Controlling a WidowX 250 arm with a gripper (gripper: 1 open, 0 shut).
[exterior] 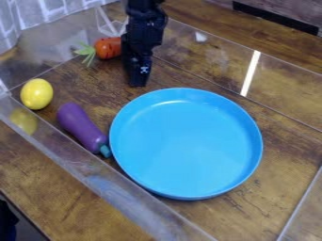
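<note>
My black gripper [138, 68] is lowered to the wooden board at the upper middle of the camera view, beside an orange carrot with green top [85, 51] at its left. Its fingers are dark and hard to make out, so whether the gripper is open or shut is unclear. A large blue plate [186, 141] fills the lower middle. A purple eggplant [79, 125] lies left of the plate, and a yellow lemon-like object [37, 93] sits further left.
Clear plastic walls [51, 151] border the work area along the lower left and at the back left. The wooden surface [265, 85] is bare at the right and between gripper and plate.
</note>
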